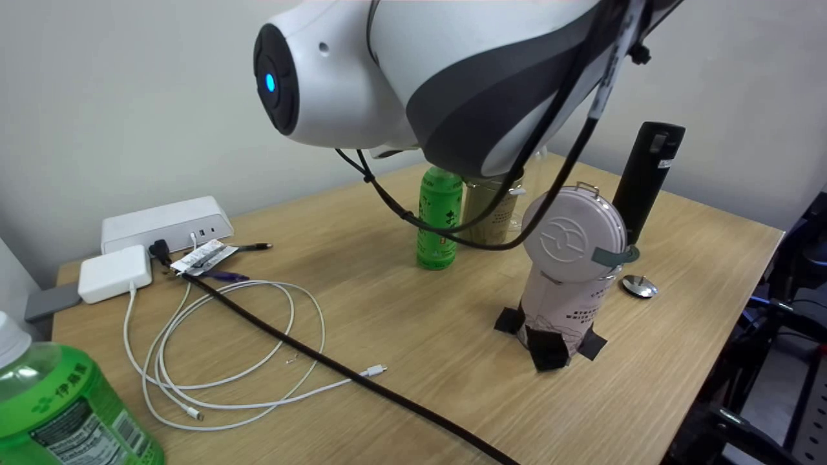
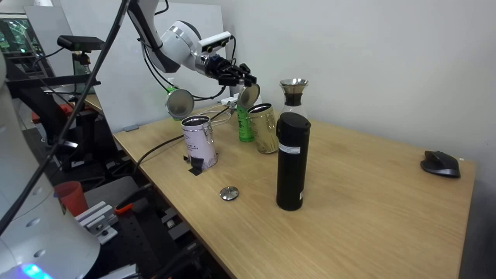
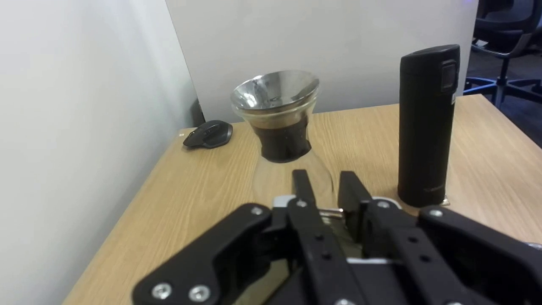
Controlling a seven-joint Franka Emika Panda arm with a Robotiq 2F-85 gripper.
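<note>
The gold canister (image 2: 264, 135) stands open on the table, its round lid (image 2: 248, 96) tilted up at the back. My gripper (image 2: 249, 80) is at the upper edge of that lid. In the wrist view, my gripper is nearly closed, with a narrow gap and a thin metal piece (image 3: 331, 212) low between the fingers. It appears shut on the lid, though the contact is largely hidden. The arm covers the lid in exterior view 1, where the canister (image 1: 486, 221) shows partly behind the cable.
A green bottle (image 1: 439, 221) stands right beside the gold canister. Close by are a glass carafe (image 3: 284, 132) and a black flask (image 2: 293, 162). The pink canister (image 2: 200, 144), lid open, is taped down. A small metal lid (image 2: 229, 193) lies in front. In exterior view 2, the table's right side is clear except for a black computer mouse.
</note>
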